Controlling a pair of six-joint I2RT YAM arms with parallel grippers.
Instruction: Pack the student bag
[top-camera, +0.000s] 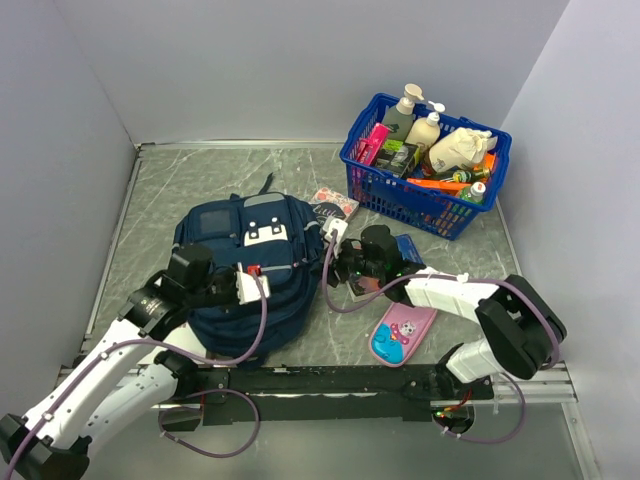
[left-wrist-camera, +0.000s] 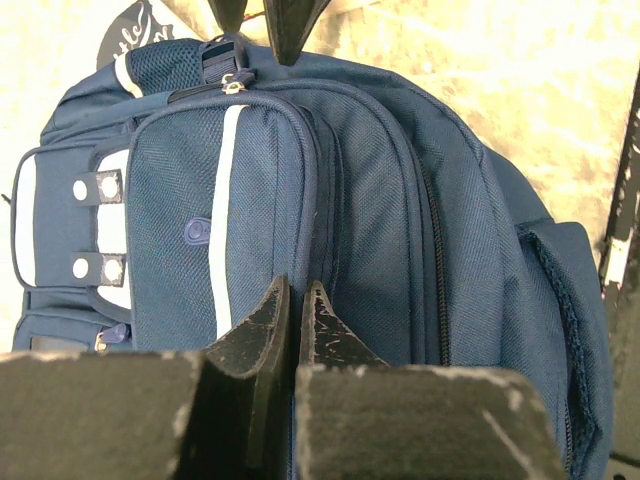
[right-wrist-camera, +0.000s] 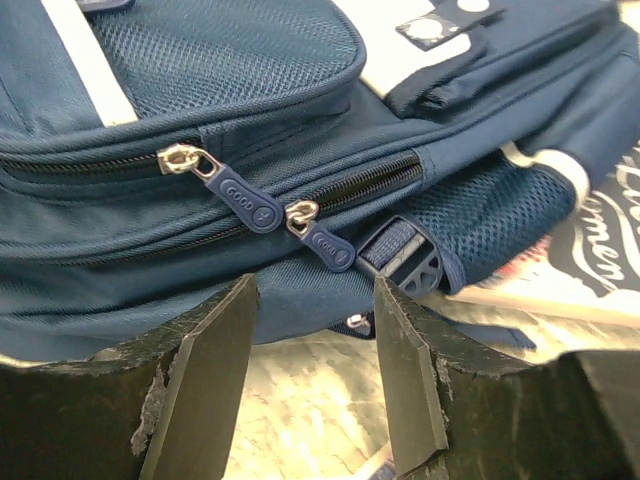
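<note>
A navy backpack (top-camera: 255, 225) lies on the grey floor with its front side up. In the left wrist view my left gripper is shut on the raised piped edge of the bag's front pocket (left-wrist-camera: 265, 180). My right gripper stands open at the bag's right side, nothing between its fingers. Just beyond those fingertips, in the right wrist view, hang two zipper pulls (right-wrist-camera: 248, 202) and a strap buckle (right-wrist-camera: 402, 255). The zip shows a short parted stretch (right-wrist-camera: 370, 185) beside one pull. The bag's inside is hidden.
A pink and blue pencil case (top-camera: 402, 333) lies right of the bag, near the front edge. Books (top-camera: 334, 204) lie beside it, one partly under my right arm. A blue basket (top-camera: 430, 205) full of bottles and packets stands at the back right.
</note>
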